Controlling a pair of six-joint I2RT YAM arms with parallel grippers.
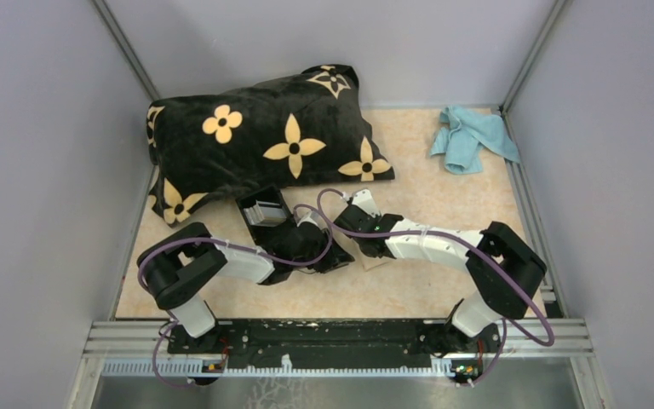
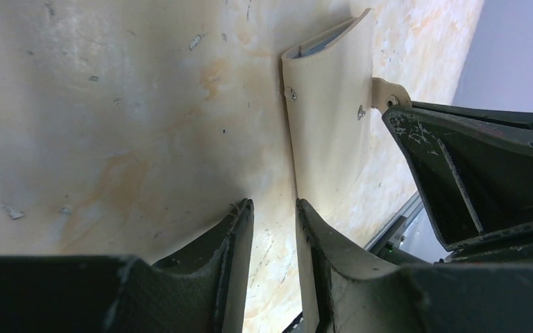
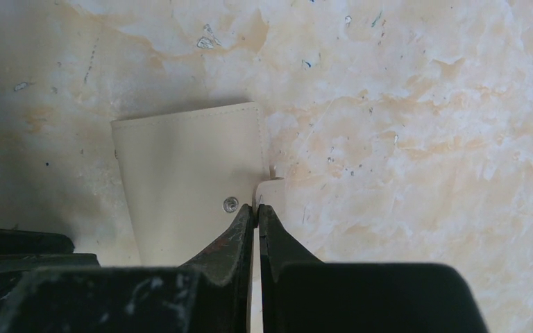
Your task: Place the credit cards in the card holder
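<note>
A beige card holder (image 2: 330,111) rests on the table, its open end showing at the upper edge in the left wrist view. My right gripper is shut on the small snap tab (image 2: 387,96) at the holder's side. In the left wrist view my left gripper is part open, nothing between its fingers, the holder lying beyond its tips. From above, the left gripper (image 1: 347,257) sits just left of the holder (image 1: 372,260), which the right arm mostly covers. Pale cards (image 1: 264,213) stand in a black box (image 1: 247,223) left of the grippers.
A black patterned pillow (image 1: 255,136) lies along the back, close behind the box. At the back right lies a blue cloth (image 1: 470,141). Table surface is clear at the right and along the front, and the two forearms nearly meet in the middle.
</note>
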